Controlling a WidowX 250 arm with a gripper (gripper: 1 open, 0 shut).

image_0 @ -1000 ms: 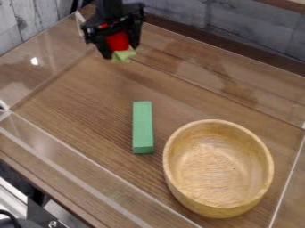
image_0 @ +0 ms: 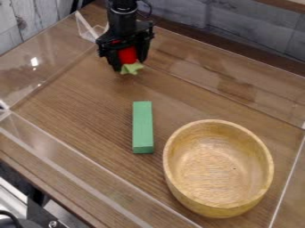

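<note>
At the top centre of the view, my black gripper (image_0: 127,53) is over a red object (image_0: 127,56) with a light green part (image_0: 132,68) beneath it, low over the wooden surface. Whether the fingers are closed on it is unclear. A green bar (image_0: 143,126) lies lengthwise near the middle. A round yellow wooden bowl (image_0: 217,165) sits at the lower right.
The wooden table (image_0: 71,134) is mostly clear on the left and at the right behind the bowl. A grey wall (image_0: 262,27) and raised edges border the back.
My gripper and the red and green object have moved a little toward the front of the table since one second ago. The green bar and bowl are unmoved.
</note>
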